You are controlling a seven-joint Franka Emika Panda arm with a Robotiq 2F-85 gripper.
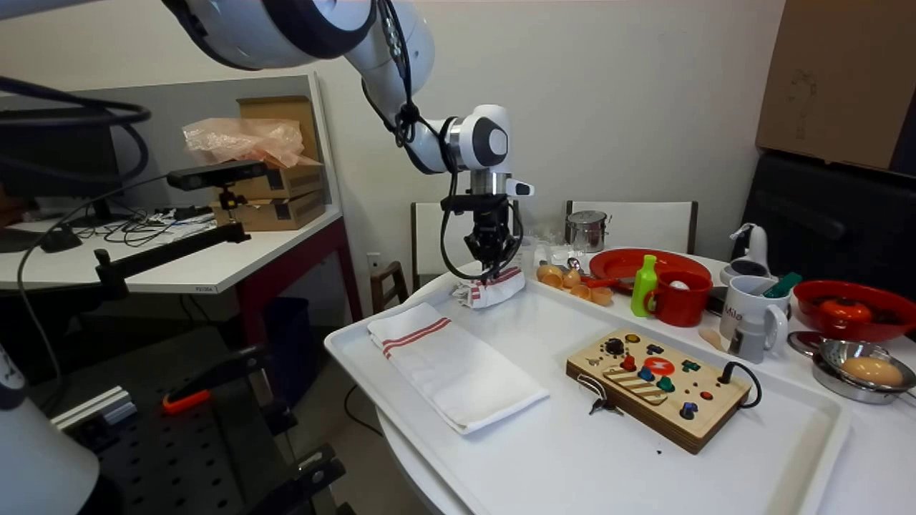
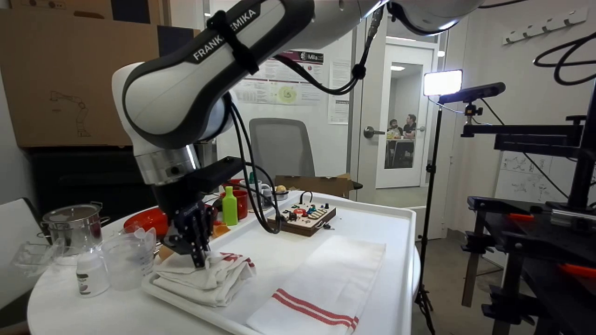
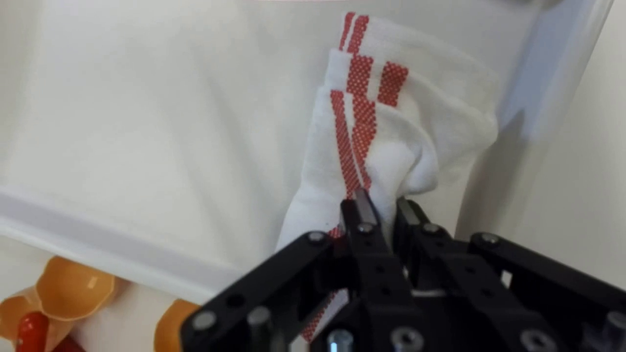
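At the tray's far corner lies a bunched white towel [image 3: 405, 141] with red stripes, and my gripper is shut on a fold of it. In exterior view 2 the gripper [image 2: 202, 262] points down into the top of this towel [image 2: 223, 282], which still rests on the tray corner. A second white towel [image 1: 459, 369], flat and neatly folded with red stripes at one end, lies apart from it along the tray's near left side. The white tray [image 1: 507, 468] holds both. In the wrist view the fingers hide part of the bunched towel.
A wooden control box [image 1: 657, 386] with knobs sits on the tray's right half. Outside the tray's long edge stand eggshells [image 1: 567, 279], a green bottle [image 1: 644, 286], a red mug [image 1: 680, 300] and a white mug [image 1: 745, 305]. Bare tray lies between towels and box.
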